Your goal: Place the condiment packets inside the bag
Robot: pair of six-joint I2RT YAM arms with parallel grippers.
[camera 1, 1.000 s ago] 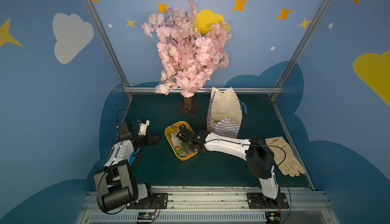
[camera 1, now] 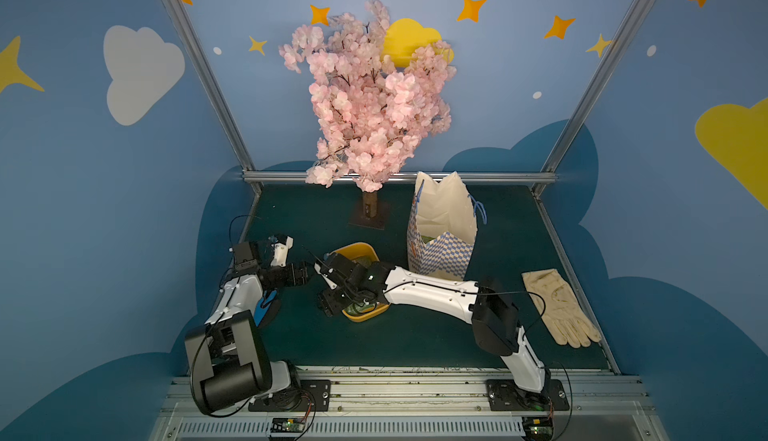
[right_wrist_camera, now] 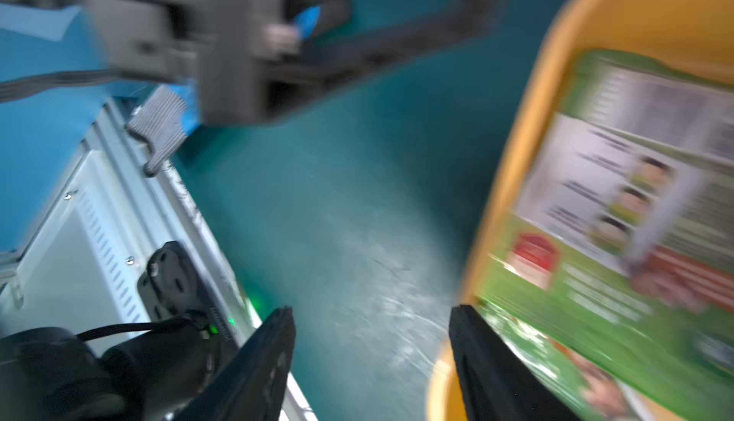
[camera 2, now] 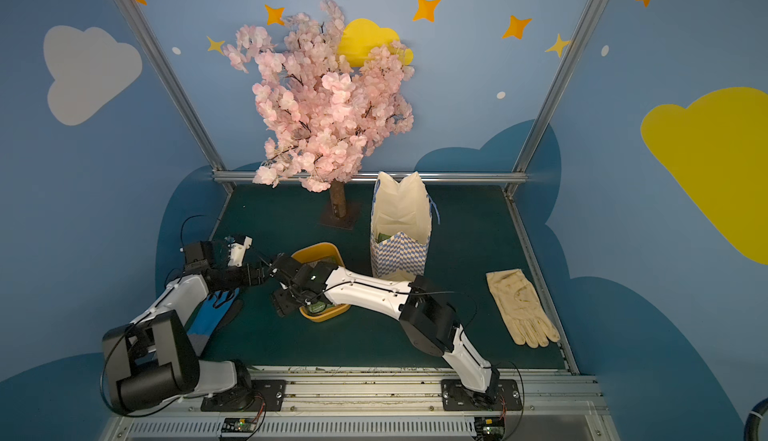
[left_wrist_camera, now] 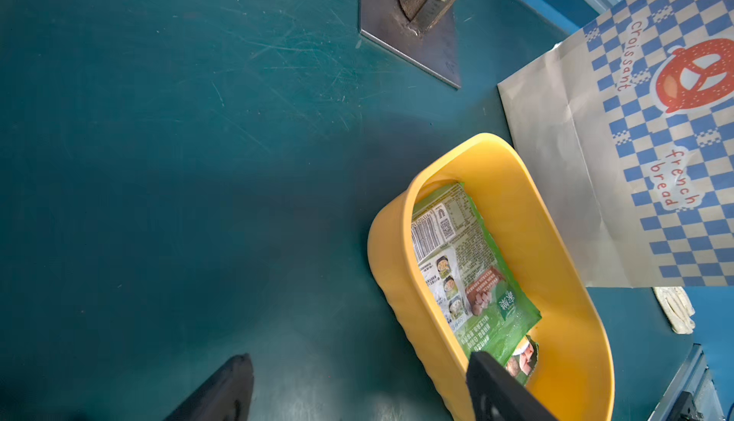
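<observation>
Green condiment packets (left_wrist_camera: 466, 283) lie in a yellow tray (left_wrist_camera: 565, 321). In the left wrist view my left gripper is open and empty, its fingers just left of the tray. My right gripper stands open at the tray's rim with nothing between its fingers; the right wrist view is blurred. From above, both grippers are close together at the tray's left side, and the right arm hides part of it. The checkered paper bag (camera 1: 440, 241) stands behind and right of the tray, with something green partly visible inside.
A blossom tree (camera 1: 369, 209) stands at the back left. Beige gloves (camera 1: 560, 305) lie at the right. A blue item (camera 2: 208, 317) lies under the left arm. The floor at back right and front middle is fairly clear.
My right gripper has moved left across the tray to its left side. The left arm has shifted only slightly. Tray and bag look nearly unchanged.
</observation>
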